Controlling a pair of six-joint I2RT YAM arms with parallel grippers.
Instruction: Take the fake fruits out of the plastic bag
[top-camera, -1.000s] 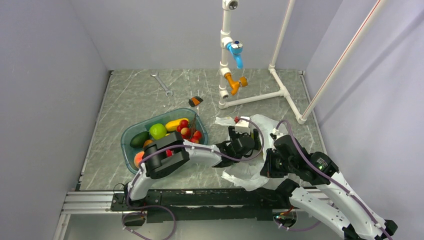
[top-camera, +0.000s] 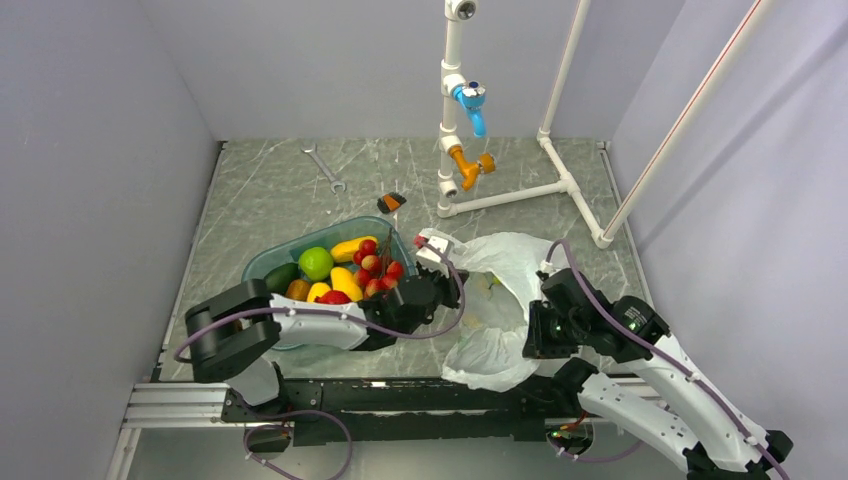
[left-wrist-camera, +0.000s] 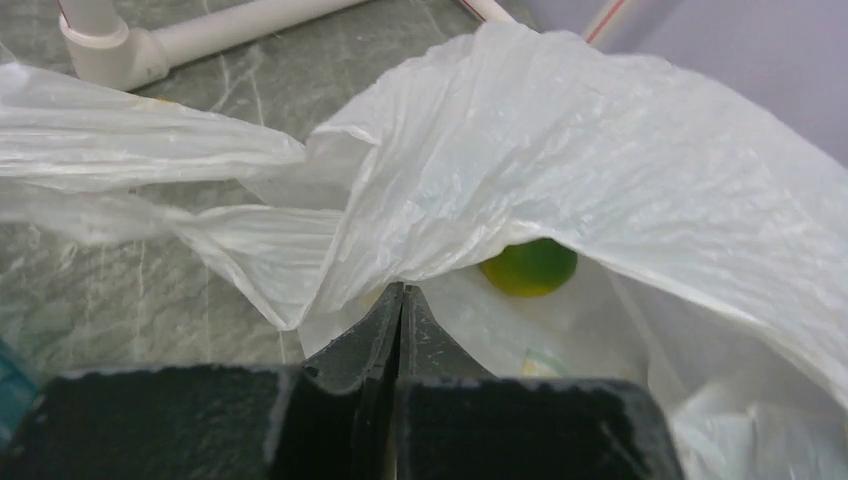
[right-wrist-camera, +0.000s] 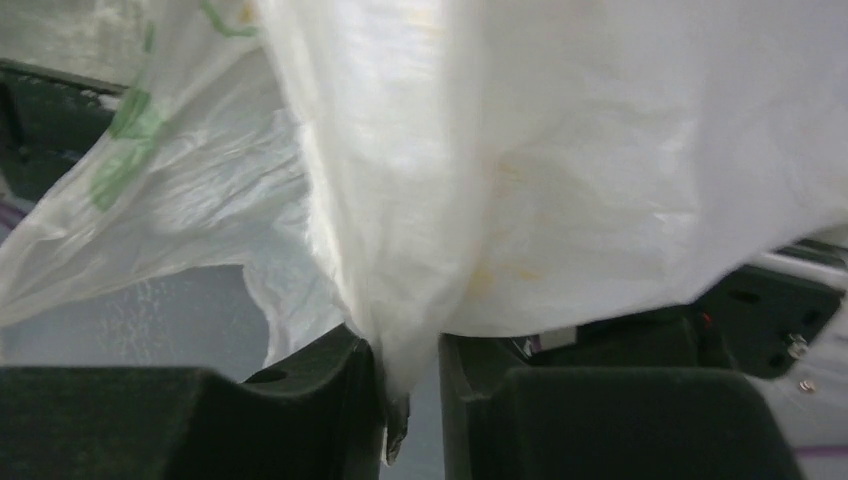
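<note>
The white plastic bag lies crumpled right of the fruit basket. In the left wrist view a green fruit shows inside the bag's opening, beneath a raised fold. My left gripper points at the bag mouth, shut with nothing between its fingers. My right gripper is at the bag's near right part, part open, with white plastic running down between its fingers; whether it grips it is unclear. The basket holds assorted fake fruits.
A pipe stand with a blue tap and an orange tap stands at the back right. A wrench and a small orange-black object lie behind the basket. The back left counter is clear except for the wrench and the small orange-black object.
My left arm has drawn back leftward from over the bag toward the basket, uncovering more of the bag's opening. My right gripper has shifted slightly; the bag's near part moved a little.
</note>
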